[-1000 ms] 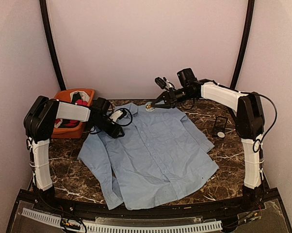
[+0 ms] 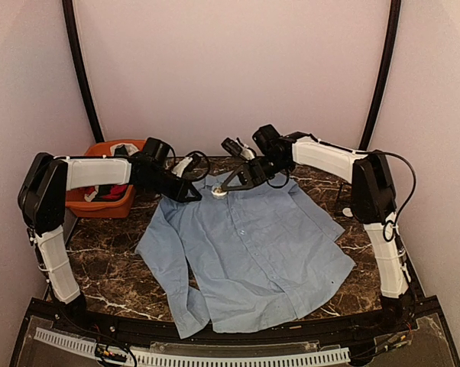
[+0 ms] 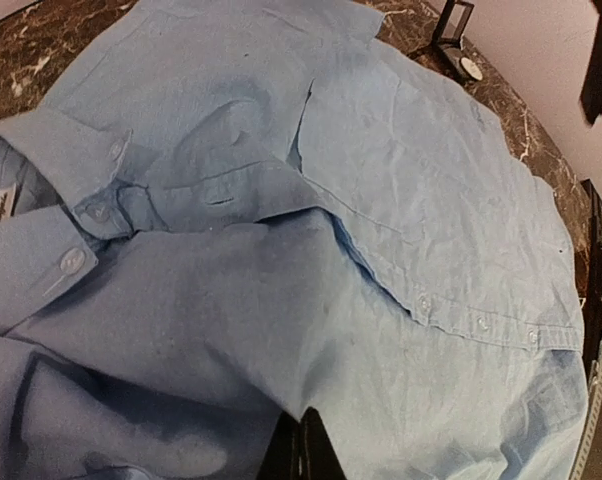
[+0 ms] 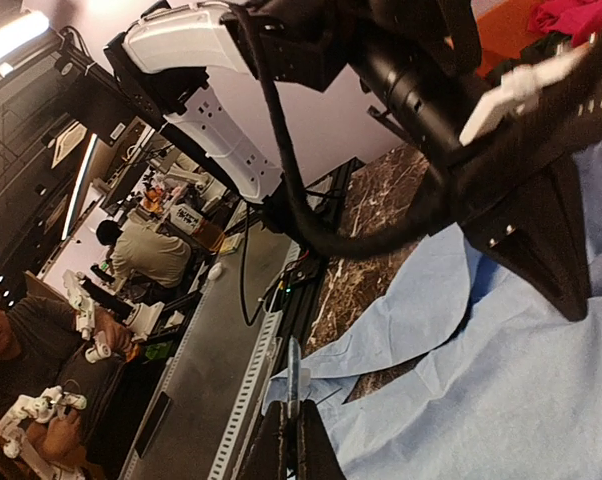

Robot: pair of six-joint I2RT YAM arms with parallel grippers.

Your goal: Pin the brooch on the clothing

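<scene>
A light blue shirt [image 2: 260,267] lies spread on the dark marble table, its collar [image 3: 41,260] and buttoned front showing in the left wrist view. A small round pale brooch [image 2: 219,193] is at the tips of my right gripper [image 2: 225,186], over the upper shirt front; in the right wrist view the shut fingers [image 4: 293,440] have a thin edge-on piece at their tips. My left gripper [image 2: 193,197] is shut at the shirt's upper left, with the shirt's cloth pinched between its fingertips.
An orange bin [image 2: 108,206] of clothes stands at the back left. A black stand [image 2: 343,197] with a white disc is at the right. Bare marble [image 2: 100,267] surrounds the shirt.
My right gripper has moved left and toward the front with the brooch. The left gripper has shifted slightly right and up the frame, and the shirt has moved a little.
</scene>
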